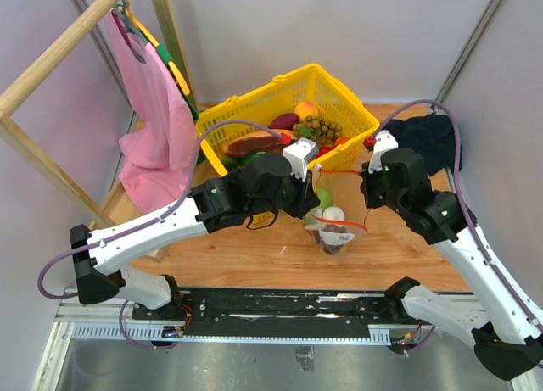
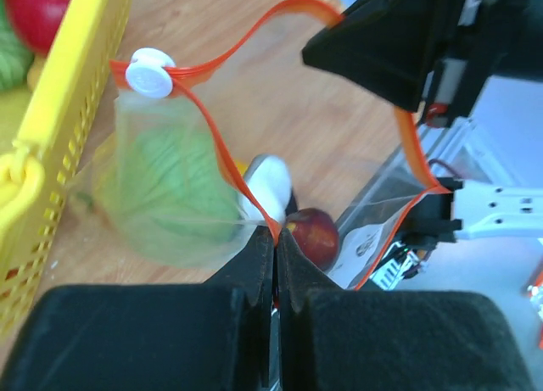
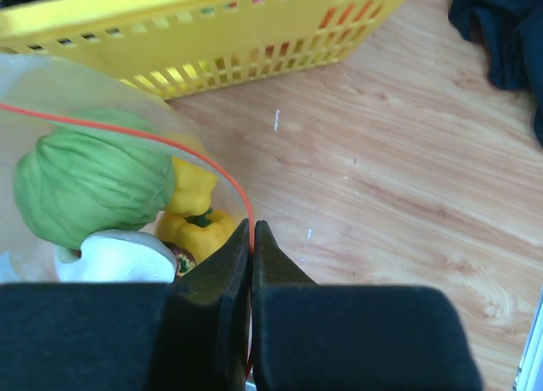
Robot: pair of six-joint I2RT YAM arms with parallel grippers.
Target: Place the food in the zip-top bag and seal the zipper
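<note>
A clear zip top bag [image 1: 339,242] with an orange-red zipper rim hangs between my two grippers, its mouth open. Inside are a green cabbage [image 3: 93,175], a white item [image 3: 119,257], yellow peppers [image 3: 199,230] and a dark red round item [image 2: 313,237]. My left gripper is shut on the bag's rim at one side. On the opposite side, the right gripper is shut with the thin red rim edge between its fingertips. A white round slider [image 2: 149,73] sits on the rim in the left wrist view.
Right behind the bag stands a yellow basket [image 1: 346,97] full of produce. Dark cloth [image 1: 422,141] lies at the back right, and a pink garment [image 1: 157,128] hangs at the left. Bare wooden table [image 1: 407,255] shows right of the bag.
</note>
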